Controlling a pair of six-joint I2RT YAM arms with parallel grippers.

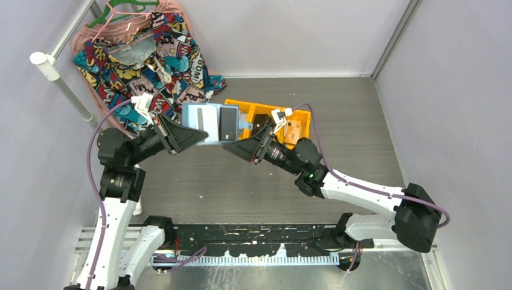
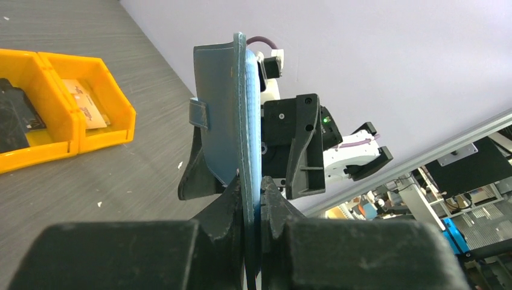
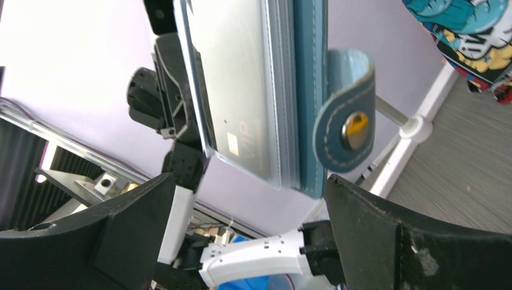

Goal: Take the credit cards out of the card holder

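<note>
The blue card holder (image 1: 186,115) is held up in the air, opened out, with my left gripper (image 1: 202,138) shut on its edge. In the top view a white card (image 1: 209,121) and a dark card (image 1: 228,122) show in its clear sleeves. Seen edge-on, the holder (image 2: 220,115) rises from between the left fingers. My right gripper is open, and the holder (image 3: 311,90) with its snap strap (image 3: 345,112) fills the view just beyond its fingertips. A pale card marked VIP (image 3: 235,90) lies in a clear sleeve facing it.
Yellow bins (image 1: 308,127) stand on the grey table behind the holder, partly covered by the right arm; one compartment holds brown cards (image 1: 293,132). Patterned clothing (image 1: 151,72) hangs at the back left. Clear tabletop (image 1: 241,193) lies in front.
</note>
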